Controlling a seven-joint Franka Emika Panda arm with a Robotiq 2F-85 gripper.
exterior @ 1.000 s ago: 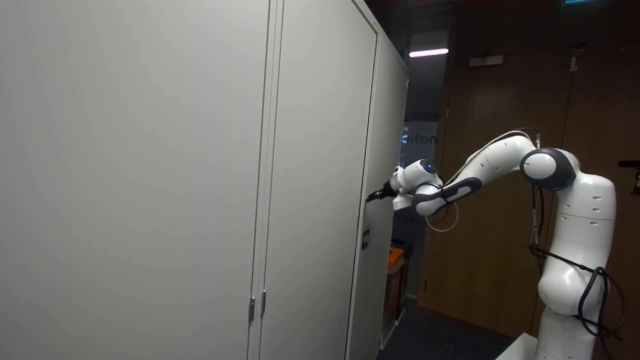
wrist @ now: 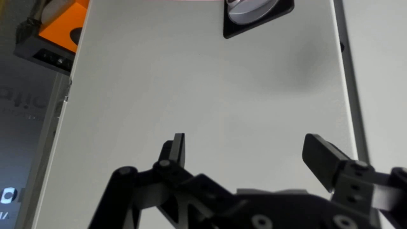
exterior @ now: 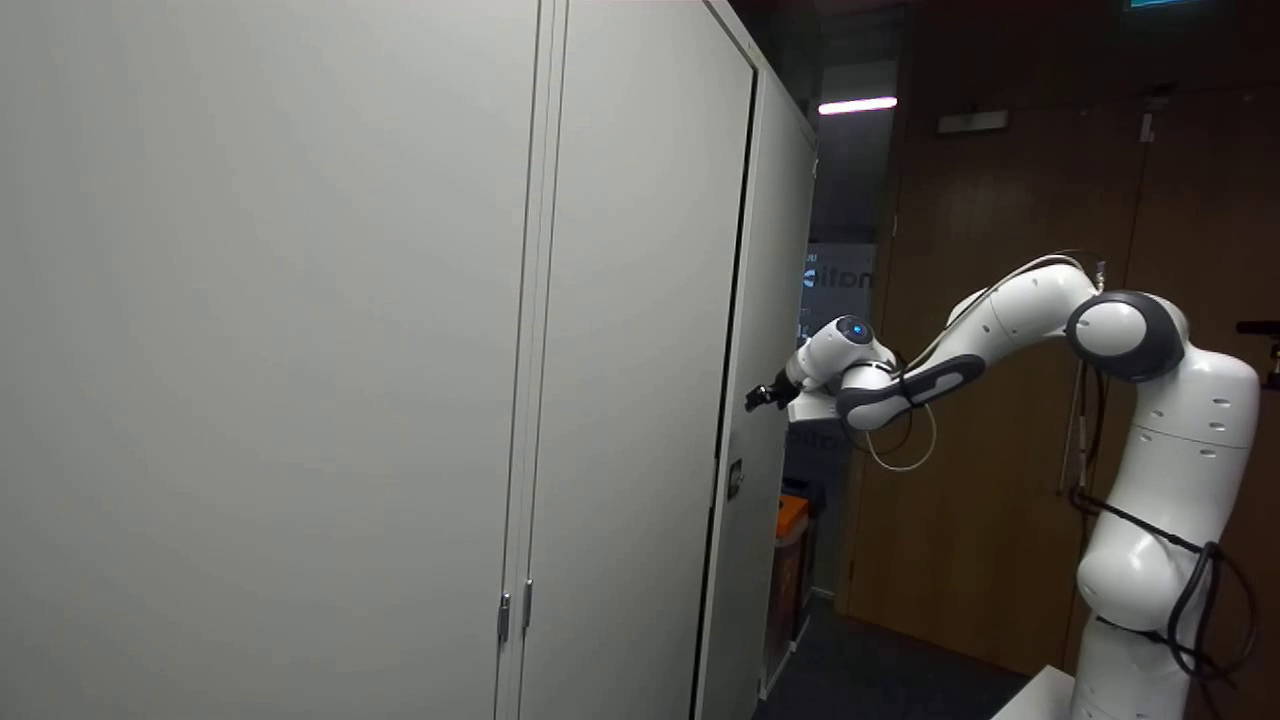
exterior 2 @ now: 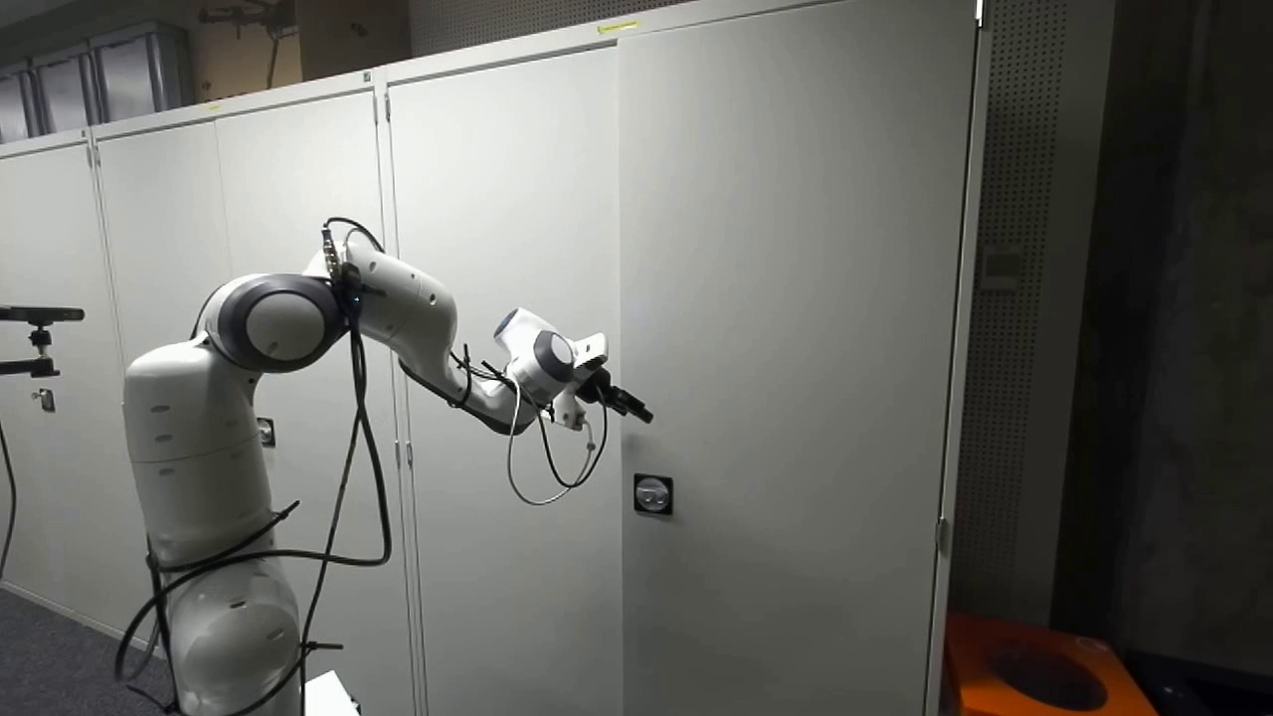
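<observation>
The light grey cabinet door (exterior 2: 788, 298) fills much of exterior view 2, its free edge standing slightly away from the neighbouring door (exterior: 648, 300), with a narrow dark gap between. A round silver handle (exterior 2: 652, 494) on a black plate sits low near that edge; only part of the handle (wrist: 251, 11) shows at the top of the wrist view. My black gripper is open, its fingers wide apart with nothing between them. In exterior view 1 the gripper (exterior: 763, 397) hovers in front of the door, higher than the handle and apparently clear of the surface.
More shut grey cabinets (exterior 2: 298, 155) line the wall to the left in exterior view 2. An orange-topped bin (exterior 2: 1050, 668) stands beyond the hinge side. Brown wooden doors (exterior: 996, 360) are behind the arm. Loose cables (exterior 2: 537, 477) hang below the wrist.
My arm has drawn back a little from the cabinet. The fingers, together a second ago, are now spread. The dark gap along the door's free edge has grown wider.
</observation>
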